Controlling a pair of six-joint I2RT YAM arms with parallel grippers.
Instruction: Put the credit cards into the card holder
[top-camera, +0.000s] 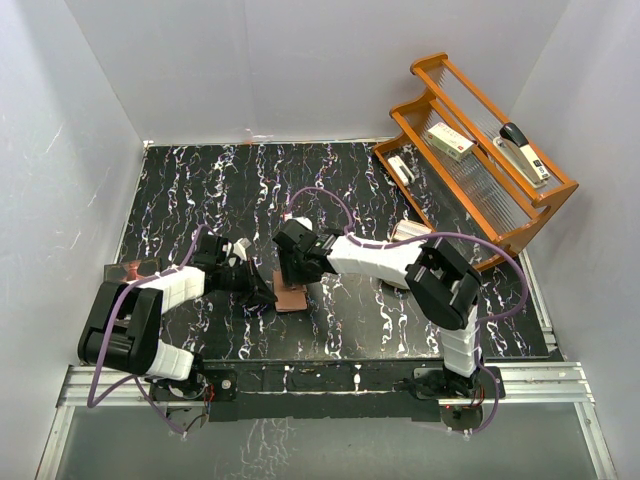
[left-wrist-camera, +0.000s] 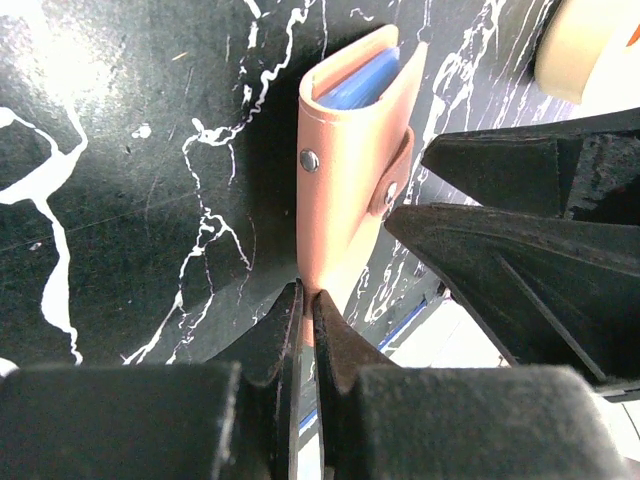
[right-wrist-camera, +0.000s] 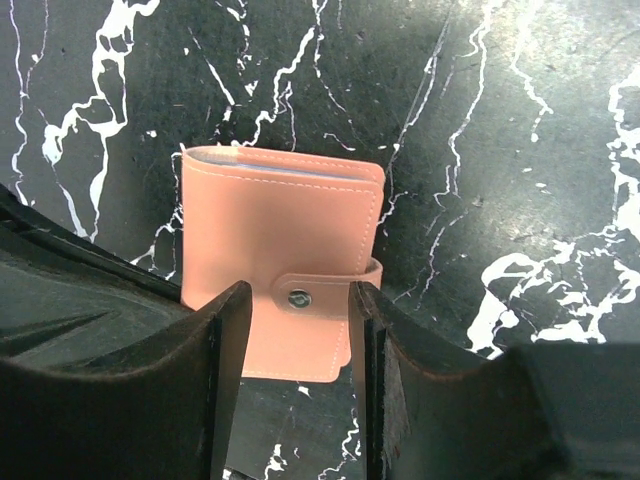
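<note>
The pink card holder (left-wrist-camera: 340, 170) stands on edge, tilted, with a blue card (left-wrist-camera: 365, 85) tucked into its open top. My left gripper is shut on the holder's side edge, its tips pinching the thin leather. Seen in the right wrist view, the holder (right-wrist-camera: 275, 225) shows its broad face and a snapped strap (right-wrist-camera: 320, 298). My right gripper is part open, its fingers on either side of the strap's end; contact cannot be made out. From above, the holder (top-camera: 290, 298) lies between both grippers, partly covered by the right one.
A wooden shelf rack (top-camera: 480, 150) with boxes stands at the back right. Beside the right arm is a pale cylinder-like object (top-camera: 408, 232). A dark picture-like square (top-camera: 130, 270) lies behind the left arm. The marble tabletop's back left is clear.
</note>
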